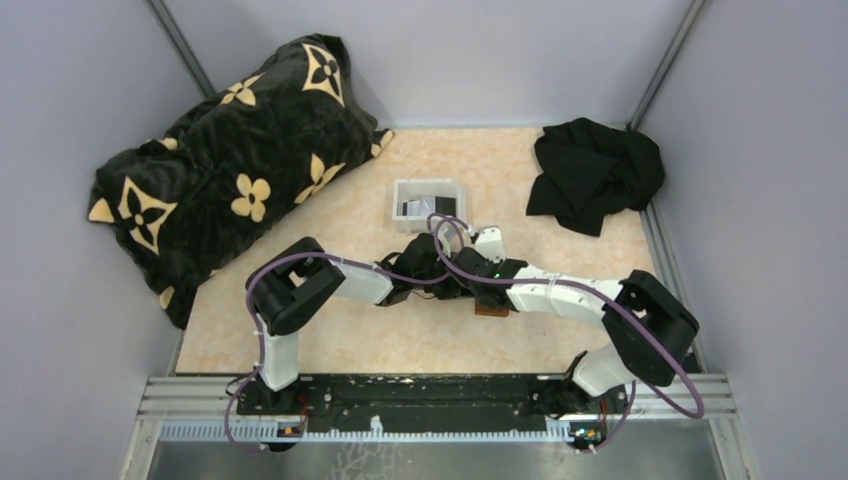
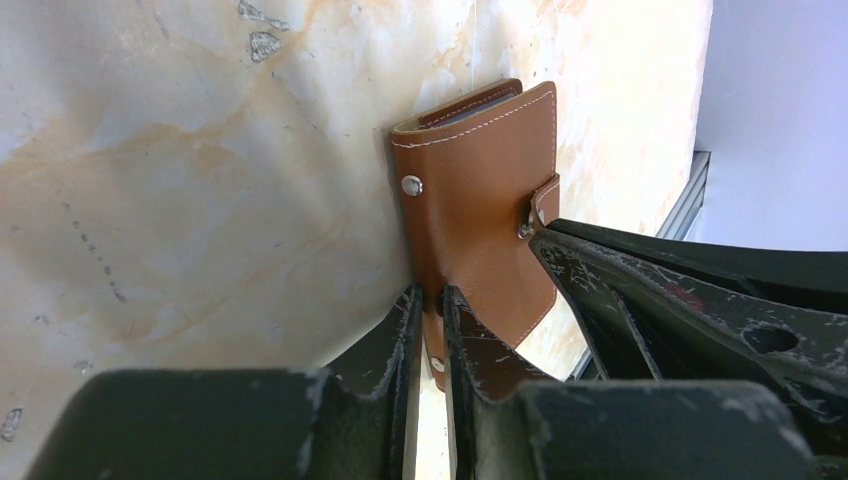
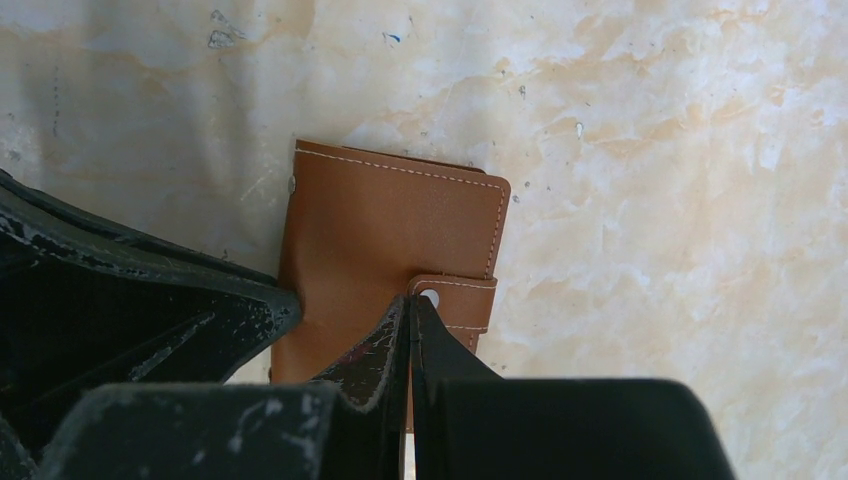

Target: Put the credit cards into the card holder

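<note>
The brown leather card holder [image 2: 480, 190] lies on the table, its flap strap [image 3: 457, 304] lying over the front cover. At its spine my left gripper is shut, pinching the leather edge. My right gripper is shut, its tips at the strap's end beside the metal snap [image 3: 430, 297]; nothing clearly shows between them. From above, the arms cover most of the holder [image 1: 491, 310]. Cards [image 1: 430, 206], grey-white and black, lie inside the white tray [image 1: 399, 189] behind the arms.
A dark patterned pillow [image 1: 235, 150] fills the back left. Black cloth [image 1: 598, 172] is heaped at the back right. Both arms meet closely over the holder. The table's front left and right parts are clear.
</note>
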